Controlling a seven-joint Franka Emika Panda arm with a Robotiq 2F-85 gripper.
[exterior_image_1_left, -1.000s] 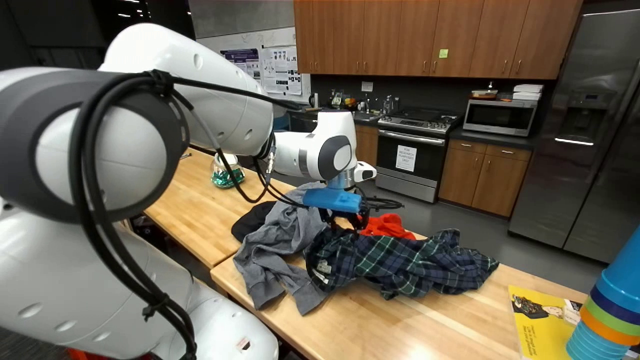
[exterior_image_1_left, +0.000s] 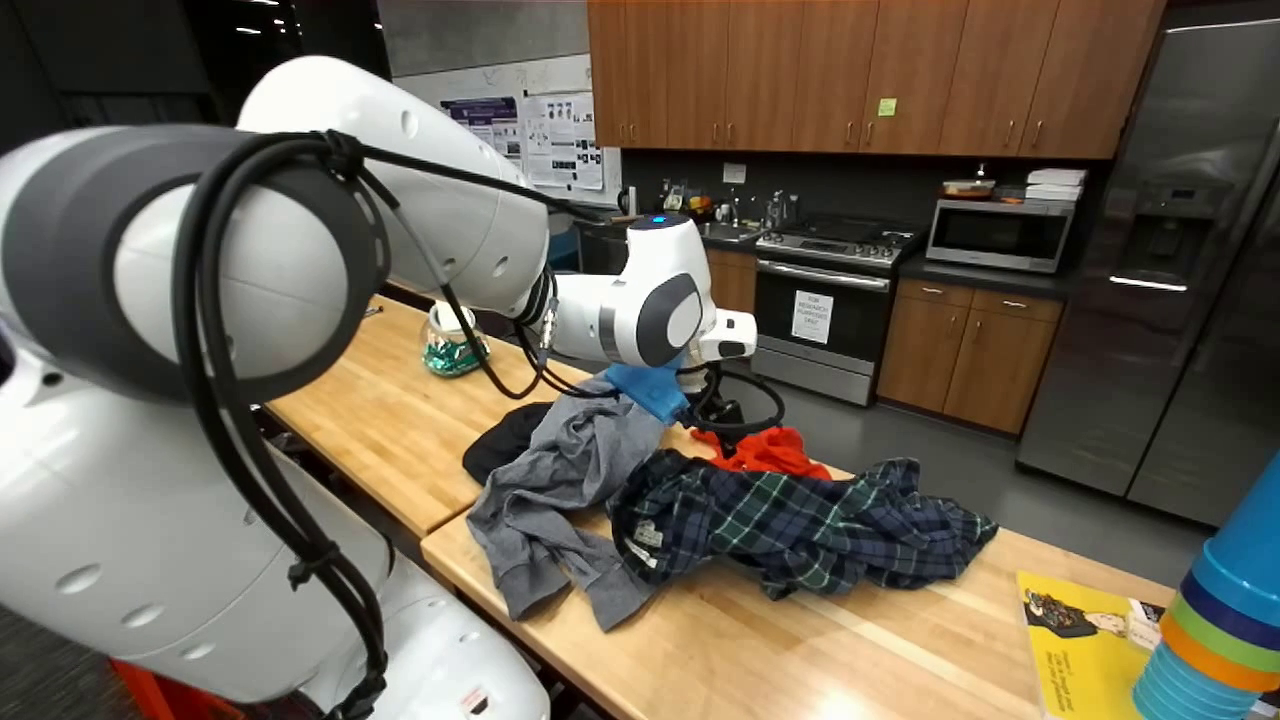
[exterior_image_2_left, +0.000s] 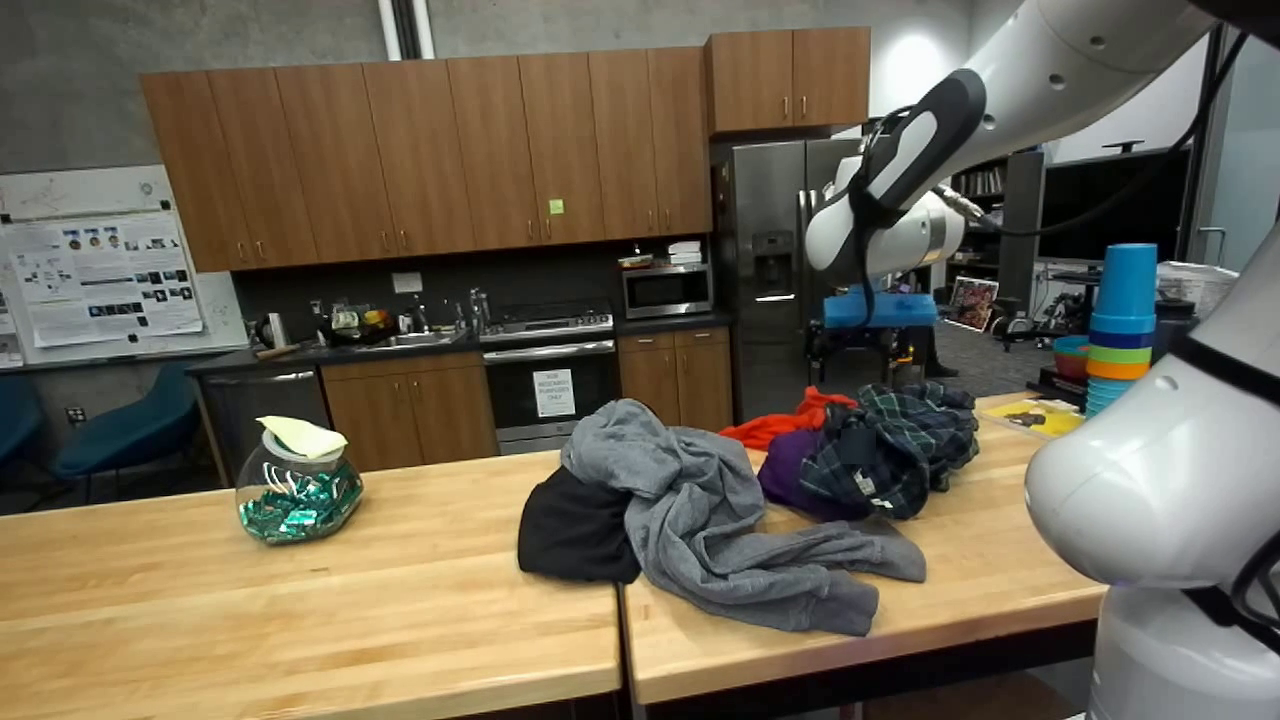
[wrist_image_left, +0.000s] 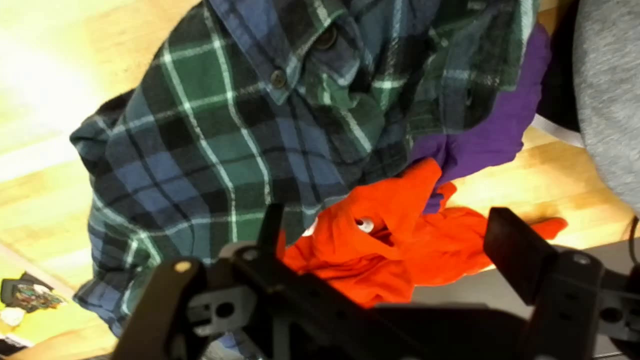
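My gripper is open above the clothes, its two black fingers (wrist_image_left: 517, 255) wide apart and nothing held. Below and between them in the wrist view shows a crumpled red garment (wrist_image_left: 384, 240). The plaid shirt (wrist_image_left: 240, 132), dark green and navy, spreads across the upper left of that view, partly over the red one. A purple garment (wrist_image_left: 480, 141) peeks from under the shirt. In exterior view 2 a grey sweatshirt (exterior_image_2_left: 720, 516) lies left of the shirt with its sleeves toward the front, partly over a black garment (exterior_image_2_left: 576, 528).
A jar of green-wrapped items (exterior_image_2_left: 300, 492) stands on the left table. Stacked blue cups (exterior_image_1_left: 1212, 612) and a yellow magazine (exterior_image_1_left: 1086, 660) occupy the right end. Bare tabletop (exterior_image_1_left: 840, 660) shows in front of the shirt. The red garment lies at the far table edge.
The gripper has turned about its wrist and shifted slightly away toward the table's far side, over the red garment. The clothes lie as before.
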